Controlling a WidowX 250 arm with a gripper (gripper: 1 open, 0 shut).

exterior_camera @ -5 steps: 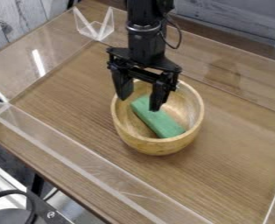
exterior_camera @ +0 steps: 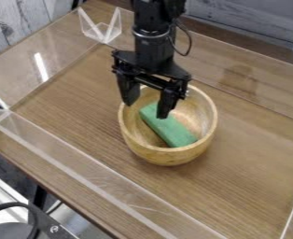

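A wooden bowl [exterior_camera: 139,147] sits on the wooden table, with a green block [exterior_camera: 169,127] lying inside it. My black gripper [exterior_camera: 149,95] hangs over the back of the bowl, open, its two fingers spread apart to left and right above the rim. The green block lies below and between them, apart from the fingers as far as the view shows.
The wooden table [exterior_camera: 224,191] is clear around the bowl. Clear plastic pieces lie at the top left and along the left edge. A black cable shows at the bottom left corner.
My gripper has shifted slightly to the left. The bowl and the green block look nearly unchanged.
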